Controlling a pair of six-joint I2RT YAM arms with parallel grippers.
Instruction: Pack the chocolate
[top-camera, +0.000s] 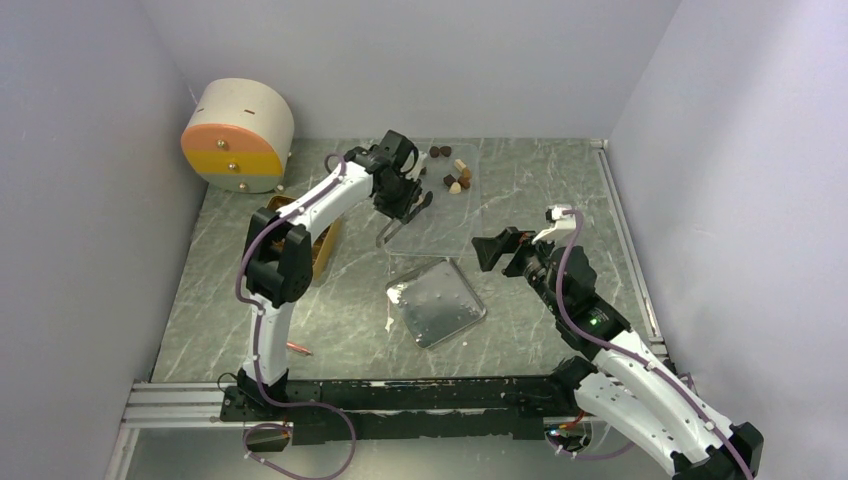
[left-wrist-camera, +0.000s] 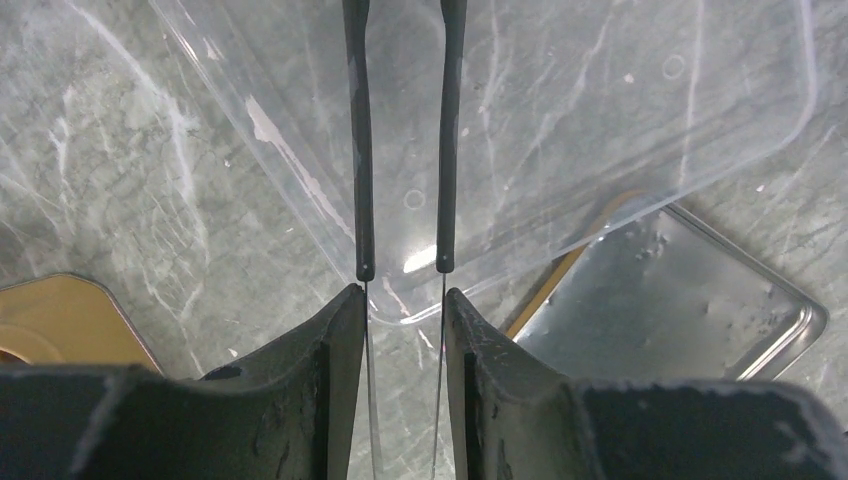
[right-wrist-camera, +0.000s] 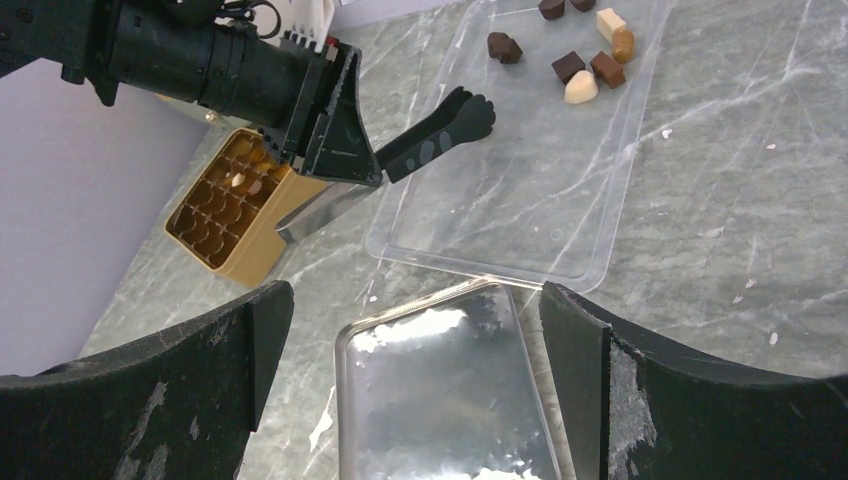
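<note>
My left gripper is shut on a pair of black-tipped tongs (left-wrist-camera: 360, 150), held over the left part of a clear plastic tray (top-camera: 440, 235). Several chocolates (right-wrist-camera: 608, 68) in dark, brown and cream lie on the tray's far part. A gold box with a grid insert (right-wrist-camera: 265, 240) sits left of the tray, partly hidden under the left arm in the top view. My right gripper (top-camera: 497, 247) hangs open over the table right of the tray, nothing between its fingers.
A metal tray (top-camera: 436, 303) lies in front of the clear tray. A white drawer toy (top-camera: 236, 120) with coloured fronts stands at back left. The right side of the table is bare, with walls around.
</note>
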